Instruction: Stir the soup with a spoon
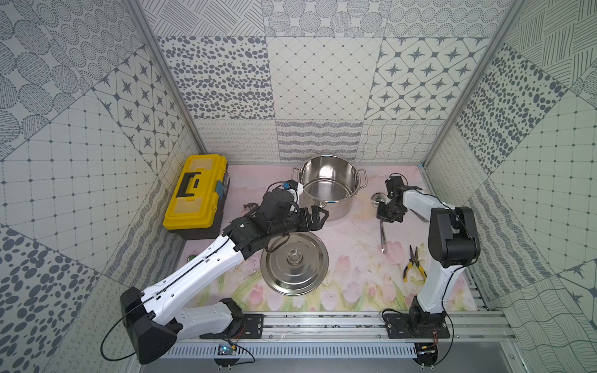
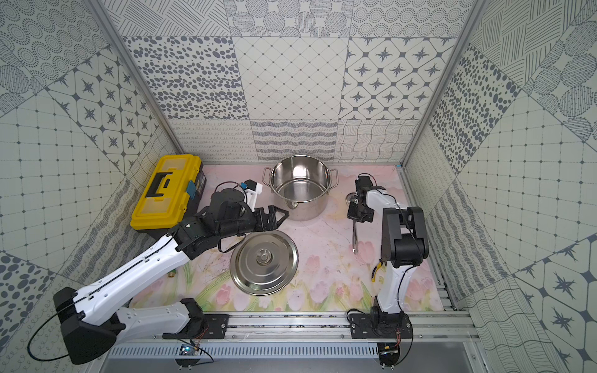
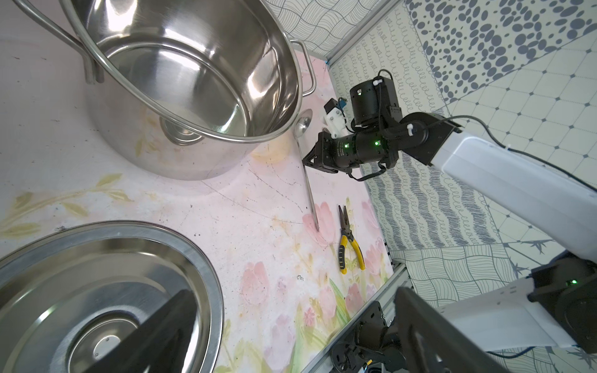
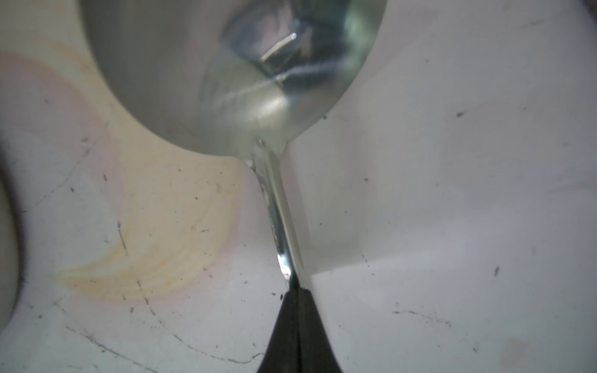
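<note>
A steel pot point(image 1: 329, 208) with two handles stands at the back middle; its inside bottom looks bare. Right of it a long ladle-like spoon lies on the table, its round bowl point(image 4: 230, 74) filling the top of the right wrist view. Over the spoon's handle is my right gripper, shut, its tips at the handle just below the bowl; I see nothing held up between them. My left gripper point(image 1: 317, 217) is open, in the air in front of the pot and above the steel lid point(image 1: 283, 270).
A yellow toolbox point(image 1: 196, 186) sits at the back left. Yellow-handled pliers point(image 3: 355, 245) lie at the front right, near the right arm. The table point(image 1: 348, 279) is clear between lid and pliers but for the lower end of the spoon's handle.
</note>
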